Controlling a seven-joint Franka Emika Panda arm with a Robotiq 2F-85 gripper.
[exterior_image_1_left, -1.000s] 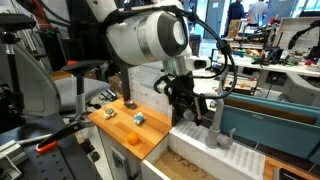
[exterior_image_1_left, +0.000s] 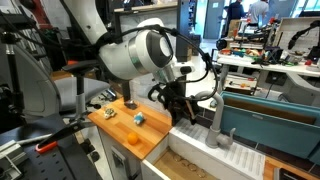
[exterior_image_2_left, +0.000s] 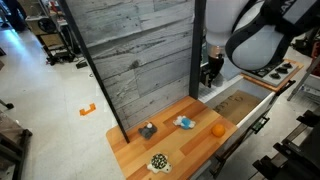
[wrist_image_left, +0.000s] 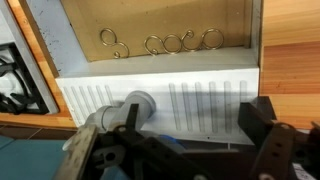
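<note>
My gripper stands open, its two dark fingers wide apart at the bottom of the wrist view with nothing held between them. Below it runs a white ribbed ledge (wrist_image_left: 208, 98), and a grey tap-like fixture (wrist_image_left: 140, 103) shows close to the left finger. In exterior view 1 the gripper (exterior_image_1_left: 186, 108) hangs over the far end of an open white drawer (exterior_image_1_left: 162, 151). Several thin metal rings (wrist_image_left: 172, 44) lie on the drawer's brown floor. The fingertips are small and dark in both exterior views.
An orange ball (exterior_image_2_left: 218, 130), a blue item (exterior_image_2_left: 184, 122), a dark item (exterior_image_2_left: 149, 130) and a pale patterned piece (exterior_image_2_left: 158, 162) sit on the wooden counter (exterior_image_2_left: 190, 148). A grey plank wall (exterior_image_2_left: 145, 55) stands behind. A teal bin (exterior_image_1_left: 270, 111) lies beyond the ledge.
The upper part of my arm has swung left in exterior view 1, while the gripper stays near the same spot over the ledge. Nothing on the counter has moved.
</note>
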